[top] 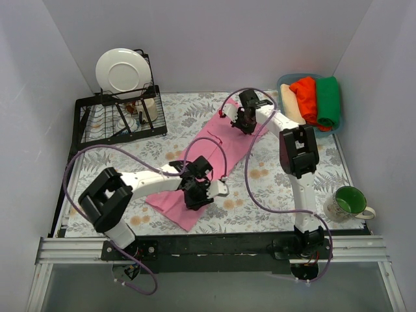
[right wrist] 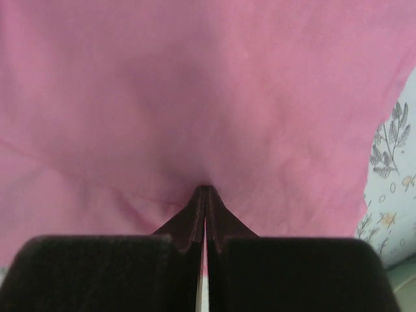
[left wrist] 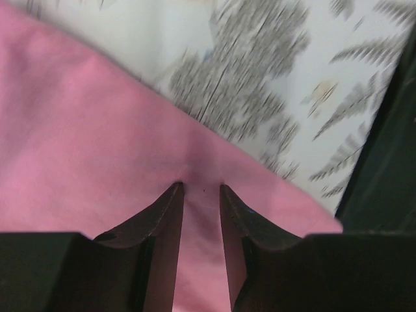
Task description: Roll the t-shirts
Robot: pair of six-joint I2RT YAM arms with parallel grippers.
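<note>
A long pink t-shirt [top: 221, 138] lies diagonally over the flowered tabletop, from near front left to far right. My left gripper is over its near end, the fingers part open with a small gap and pink cloth showing below them. At the shirt's far end is my right gripper, its fingertips together over the pink cloth; whether any fabric is pinched there does not show. In the top view both arms cover parts of the shirt.
Rolled cloths, one orange [top: 305, 99] and one green [top: 328, 102], sit in a blue basin [top: 286, 81] at the back right. A black dish rack [top: 140, 131] with a white plate [top: 122, 70] stands back left. A green mug [top: 349, 201] is at the front right.
</note>
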